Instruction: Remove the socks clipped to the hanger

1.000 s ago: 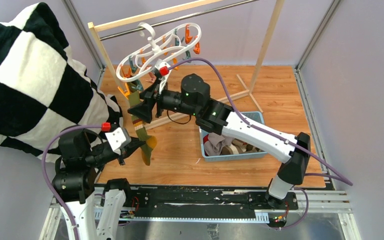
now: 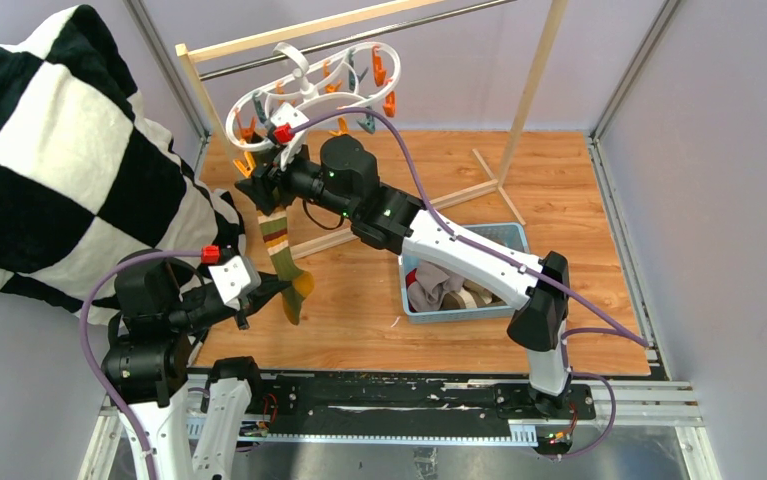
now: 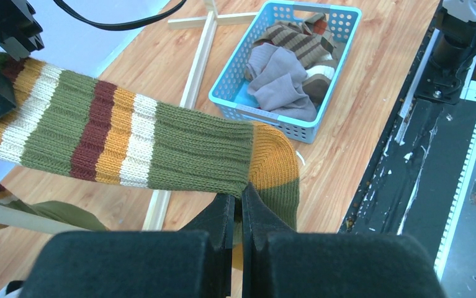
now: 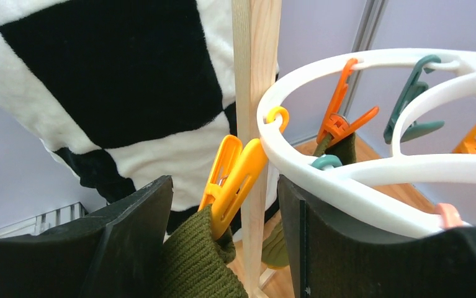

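Note:
A white hanger [image 2: 379, 50] with coloured clips hangs upper centre. A striped sock [image 3: 173, 146] hangs from it; my left gripper is shut on its lower part near the heel. My right gripper is part open at the sock's top, around the dark green cuff just under a yellow clip [image 4: 241, 180]; whether it touches the cuff I cannot tell. Another green sock hangs from an orange clip [image 4: 337, 127] behind.
A blue basket [image 3: 229, 99] with grey and striped socks stands at the centre right on the wooden floor. The wooden frame [image 2: 529, 85] surrounds the hanger; a checkered cushion [image 2: 49, 150] fills the left side.
My right gripper has moved left onto the top of the sock by the clip, and the hanger has shifted slightly. The left arm looks still.

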